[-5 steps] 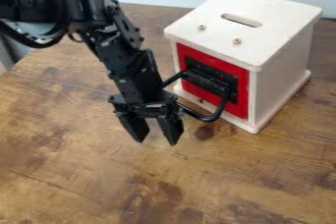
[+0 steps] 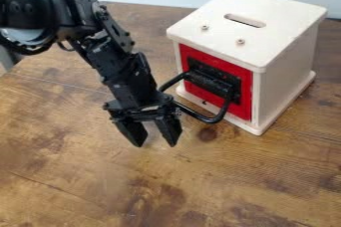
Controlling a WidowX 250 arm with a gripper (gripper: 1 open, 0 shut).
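Note:
A pale wooden box (image 2: 285,67) with a slot and two small knobs on top stands at the upper right. Its front has a red panel (image 2: 242,112) carrying a black fitting and a black bent handle (image 2: 210,118) that sticks out forward. My black gripper (image 2: 150,131) hangs left of and in front of the handle, fingers pointing down over the table and apart, with nothing seen between them. Whether it touches the handle cannot be told from this view.
The wooden table (image 2: 107,186) is clear in front and to the left. A pale area lies beyond the table's left edge.
My arm's upper joint has shifted slightly left, and the gripper has moved a little. The box stays where it was.

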